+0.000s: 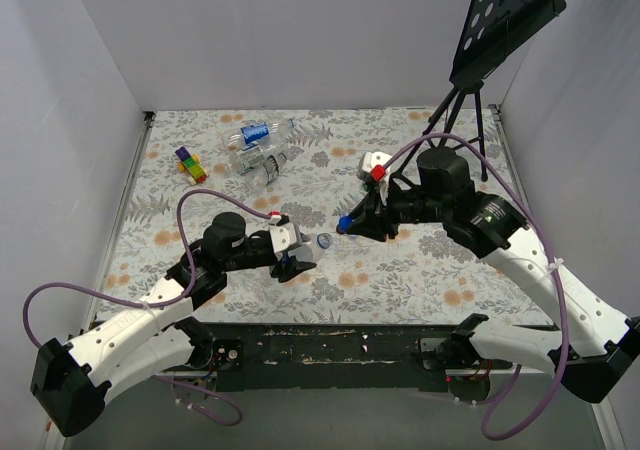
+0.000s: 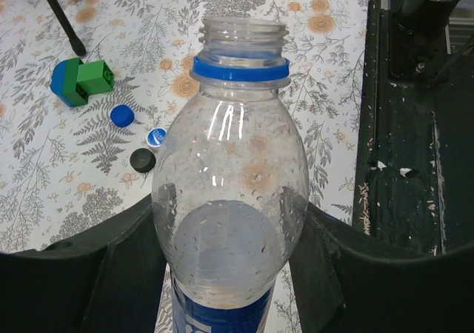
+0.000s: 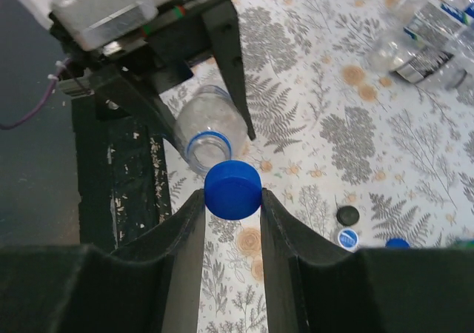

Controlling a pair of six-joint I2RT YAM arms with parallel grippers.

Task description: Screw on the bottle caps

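My left gripper is shut around the body of a clear plastic bottle. The bottle has a blue ring under its bare threaded neck, and in the top view its mouth points right. A blue cap sits between the fingertips of my right gripper, shut on it. In the top view this cap is a short gap away from the bottle's mouth. Loose on the table are a black cap, a white-and-blue cap and another blue cap.
Several clear bottles lie at the back left, beside coloured blocks. A green and blue block stands past the loose caps. At the back right is a black stand. The front middle of the table is clear.
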